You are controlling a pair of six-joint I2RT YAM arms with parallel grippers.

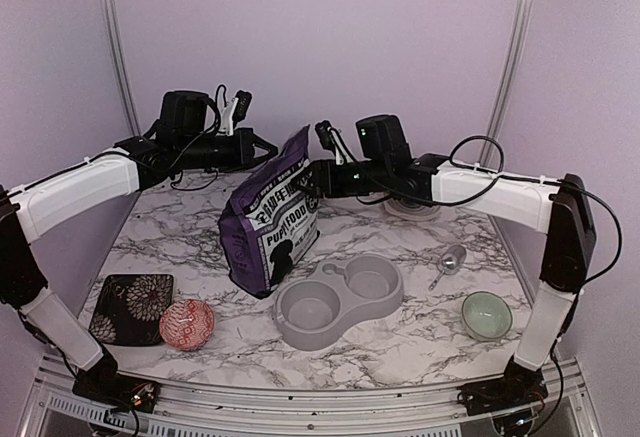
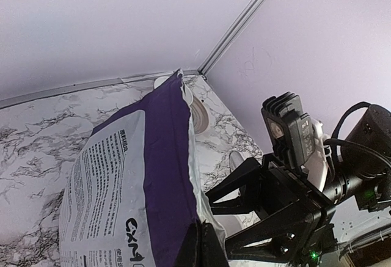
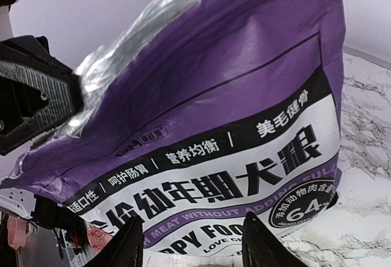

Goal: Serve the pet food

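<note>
The purple and white pet food bag (image 1: 268,225) stands on the marble table, leaning, its top edge raised between the two arms. My left gripper (image 1: 272,151) is shut on the bag's upper rim; in the left wrist view its fingertips (image 2: 197,233) meet at the seam between purple film and silvery lining. Open and empty, my right gripper faces the bag's printed front from the right. A grey double feeding bowl (image 1: 362,315) sits empty in front. The metal scoop (image 1: 451,260) lies on the right side of the table.
A green bowl (image 1: 487,316) stands at the front right. At front left, a red patterned bowl (image 1: 187,325) touches a dark floral tray (image 1: 128,309). A round ridged mat (image 1: 415,211) lies behind the right gripper. Free table surrounds the scoop.
</note>
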